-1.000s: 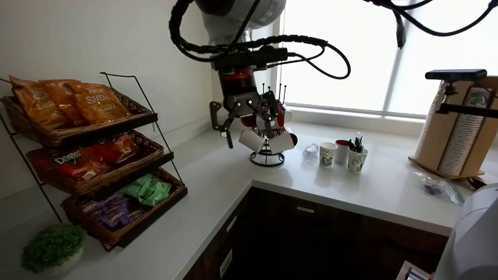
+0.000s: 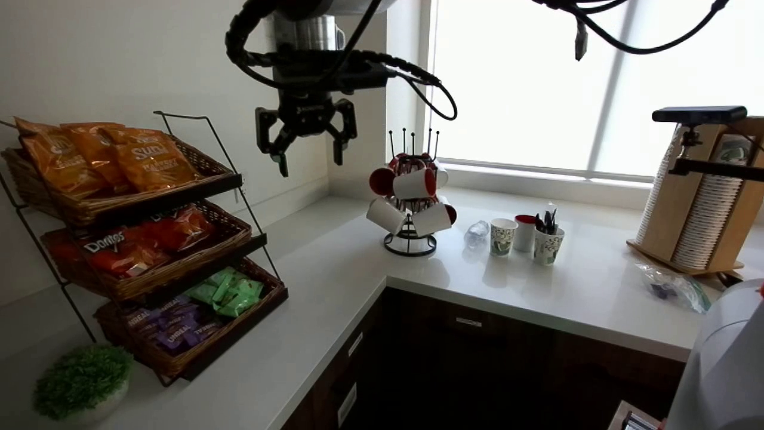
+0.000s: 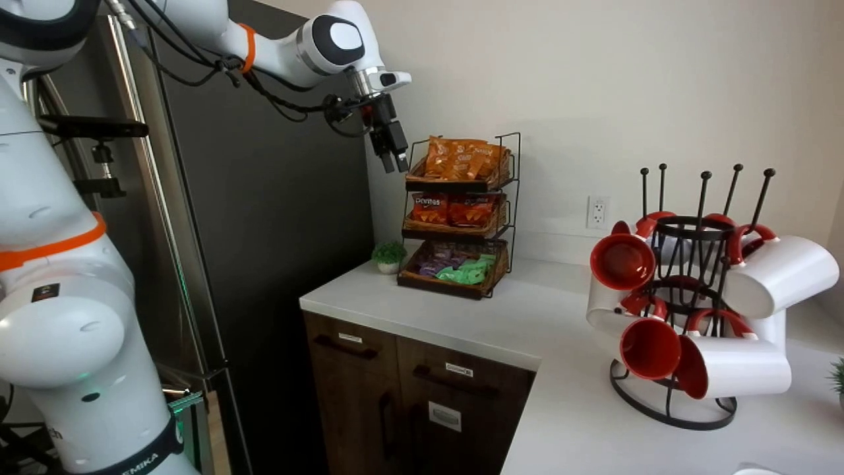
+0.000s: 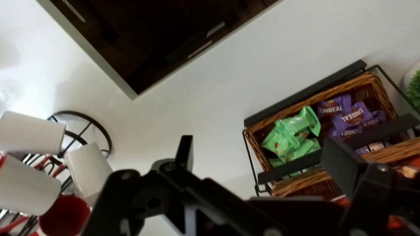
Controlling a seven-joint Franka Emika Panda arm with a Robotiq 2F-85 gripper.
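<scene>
My gripper [image 2: 309,163] hangs high above the counter, its fingers spread wide and nothing between them. In exterior view 1 it appears between the snack rack and the mug tree; exterior view 2 shows it [image 3: 395,165] up near the rack's top tier. Orange chip bags [image 2: 150,163] fill the top wicker basket and red Doritos bags [image 2: 129,247] the middle one. Green packets [image 4: 293,133] and purple Unreal packets [image 4: 352,114] lie in the bottom basket. White mugs with red insides [image 3: 748,365] hang on a black wire mug tree [image 3: 686,423].
Paper cups [image 2: 502,236], one holding black utensils [image 2: 548,247], stand by the window. A wooden cup-lid holder [image 2: 687,204] is at the right. A potted plant [image 2: 82,380] sits beside the rack. Bare counter [image 4: 189,102] lies between rack and mug tree.
The arm has moved up and to the left in exterior view 1, away from in front of the mug tree. The gripper stays open; rack, mugs and cups have not moved.
</scene>
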